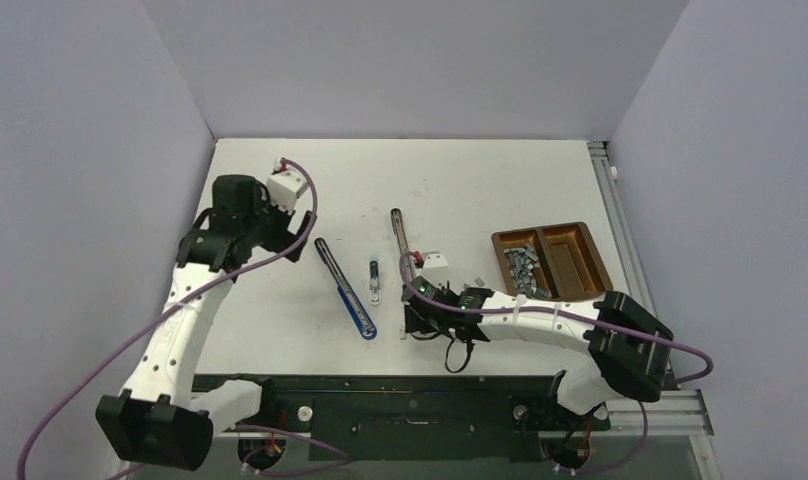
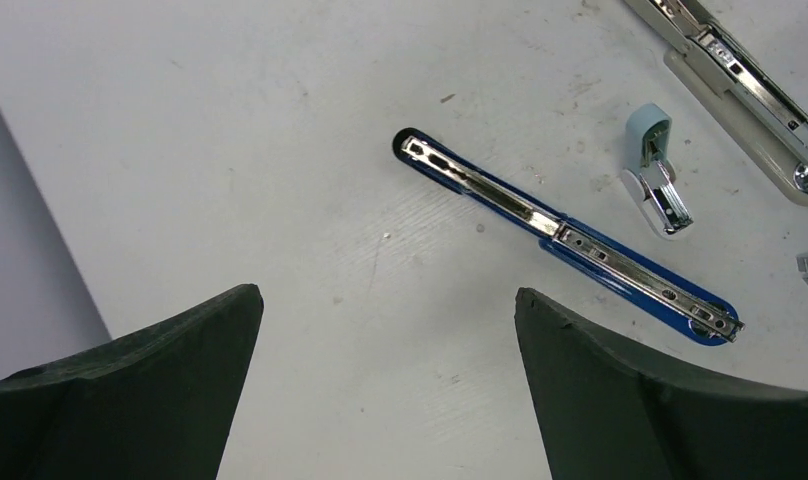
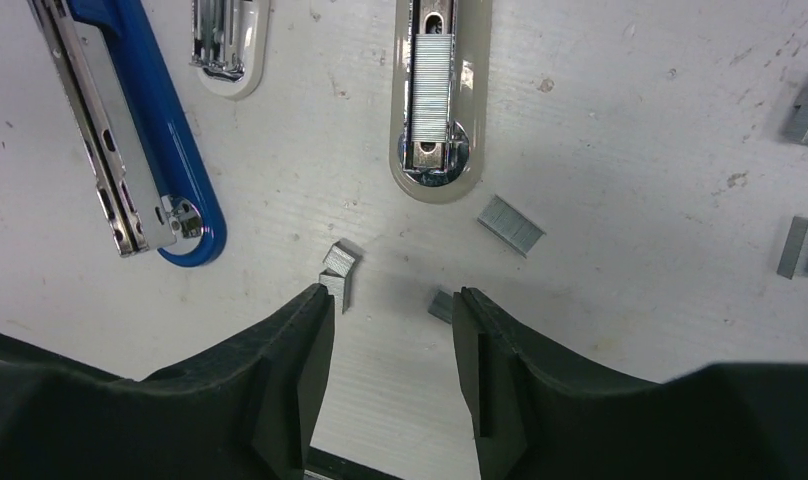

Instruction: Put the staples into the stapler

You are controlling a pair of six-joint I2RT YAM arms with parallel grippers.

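Three opened staplers lie on the table: a long blue one (image 2: 620, 265), a small light one (image 2: 652, 170) and a long pale one (image 3: 439, 170), which has a strip of staples (image 3: 431, 85) in its channel. Loose staple strips (image 3: 510, 225) lie near its end, two small pieces (image 3: 338, 262) to the left. My right gripper is open above these pieces, nothing between its fingers. My left gripper is open and empty, raised over the left of the table, left of the staplers in the top view.
A brown two-compartment tray (image 1: 570, 260) sits at the right, staple strips in its left compartment. The back of the table is clear. Grey walls stand at the sides and back.
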